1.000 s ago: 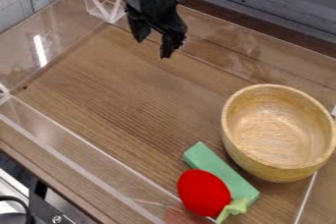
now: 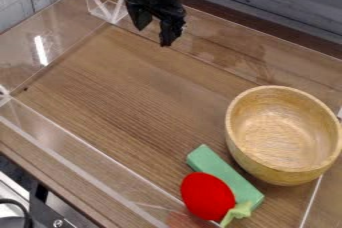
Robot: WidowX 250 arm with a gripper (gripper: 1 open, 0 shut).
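Observation:
The black robot arm with its gripper point(image 2: 154, 27) hangs over the wooden floor at the top middle; whether it is open or shut is hard to make out. A tan bowl point(image 2: 281, 132) sits at the right. A red plush strawberry-like toy point(image 2: 209, 196) with a green top lies at the bottom, on or against a green block point(image 2: 221, 170).
The wooden surface point(image 2: 107, 112) is clear in the middle and left. Walls or edges border it at the top and left, with clear plastic pieces near the upper left.
The arm has shifted slightly since about a second ago. The bowl, red toy and green block stay where they were.

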